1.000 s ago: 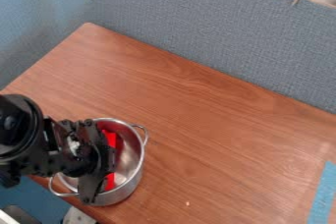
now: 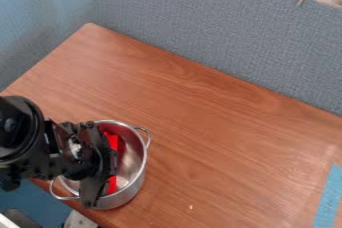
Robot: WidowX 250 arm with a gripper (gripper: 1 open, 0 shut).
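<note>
A steel pot (image 2: 130, 188) with handles stands at the lower left of the wooden table. Inside it is a red object (image 2: 115, 146), partly hidden by the arm. My black gripper (image 2: 96, 172) reaches down into the pot from the left, over the red object; its fingertips are mostly hidden, so I cannot see whether anything is between them.
The table (image 2: 227, 142) is clear to the right and behind the pot. Grey-blue padded panels (image 2: 214, 42) border it at the back and left. A strip of blue tape (image 2: 329, 194) lies at the right edge.
</note>
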